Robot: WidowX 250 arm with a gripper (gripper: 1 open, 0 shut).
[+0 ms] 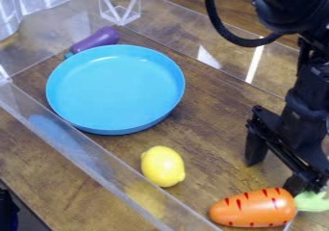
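Note:
My black gripper (275,158) is at the right of the camera view, low over the wooden table, its open fingers angled down just behind the green top of an orange toy carrot (251,208). The carrot lies at the bottom right, and one fingertip is at or very near its leafy end; I cannot tell whether they touch. A yellow lemon (164,166) lies left of the carrot. A blue plate (114,88) sits at the upper left, with a purple eggplant (96,38) behind it.
Clear plastic walls run along the left and back of the wooden work area (206,119). The table is bare between the plate and my gripper.

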